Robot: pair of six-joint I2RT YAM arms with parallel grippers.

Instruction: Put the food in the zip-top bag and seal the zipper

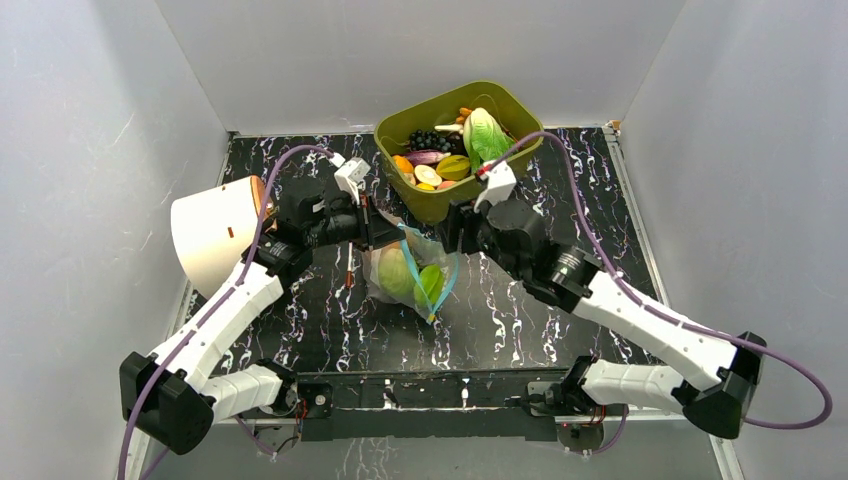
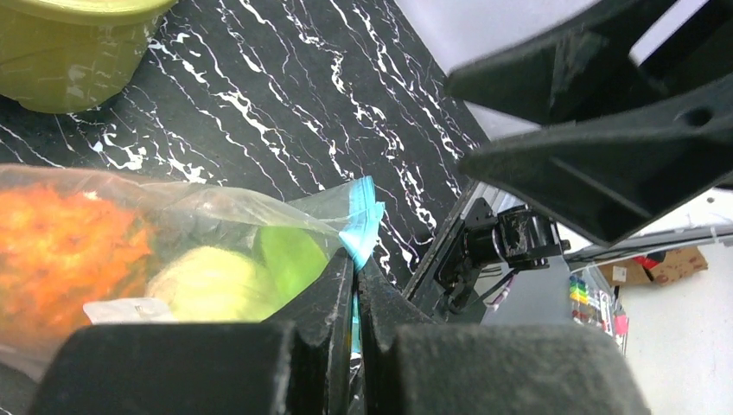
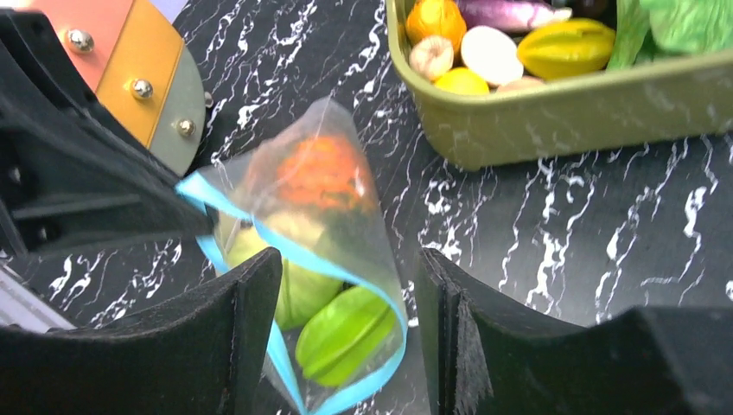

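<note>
The clear zip top bag [image 1: 410, 275] with a blue zipper edge lies at the table's middle, holding orange pieces [image 3: 320, 173], a pale green round item [image 2: 207, 285] and a green item [image 3: 346, 333]. My left gripper is shut on the bag's blue top edge at its rear left corner. My right gripper [image 1: 458, 235] hangs open above the bag's right side; in the right wrist view its fingertips [image 3: 251, 294] are over the bag, which sags open toward the front.
An olive bin [image 1: 430, 210] of toy produce stands at the back. A cream cylinder [image 1: 205, 230] lies at the left. The table is clear to the front and right of the bag.
</note>
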